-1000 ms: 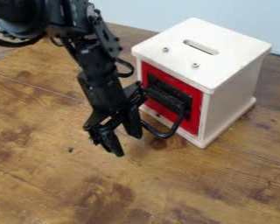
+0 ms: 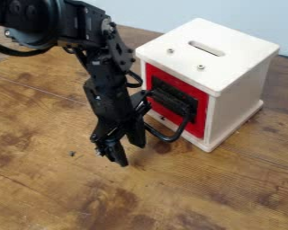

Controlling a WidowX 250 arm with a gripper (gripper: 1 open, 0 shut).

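Note:
A white wooden box (image 2: 232,97) with a slot in its top stands at the upper right, its red front (image 2: 197,126) holding a black panel with a dark looped handle. My black gripper (image 2: 121,153) points down just left of and in front of that front, low over the table, beside the loop. Whether its fingers are open or shut is unclear, and nothing clearly shows between them.
The wooden table (image 2: 62,189) is bare across the front and left. A pale wall stands behind the box at the top right.
My gripper has shifted very slightly over the last second. The box looks unmoved.

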